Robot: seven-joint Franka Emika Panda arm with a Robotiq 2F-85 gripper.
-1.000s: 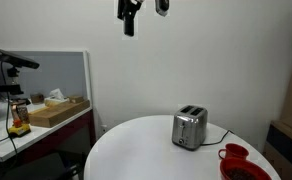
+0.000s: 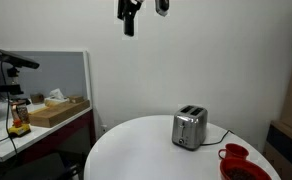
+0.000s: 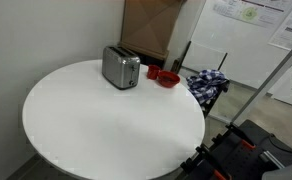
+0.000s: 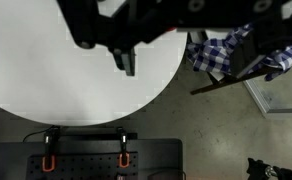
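Note:
High above the white round table point(image 2: 136, 150), my gripper point(image 2: 146, 23) hangs at the top of exterior view 1. Its dark fingers stand apart, with nothing visible between them. The wrist view also shows the gripper over bare white tabletop. A silver two-slot toaster point(image 2: 190, 128) stands upright towards the back of the table, well below the gripper. Beside it are a red mug point(image 2: 233, 152) and a red bowl point(image 2: 226, 172) with something dark inside. Exterior view 2 shows the toaster point(image 3: 121, 67), mug point(image 3: 153, 72) and bowl point(image 3: 168, 78) near the table's far edge.
A blue-and-white checked cloth point(image 3: 207, 84) lies just past the table's edge. The toaster's black cord point(image 2: 216, 140) runs towards the mug. Left of the table, a side shelf point(image 2: 54, 113) holds small items. Most of the tabletop is clear.

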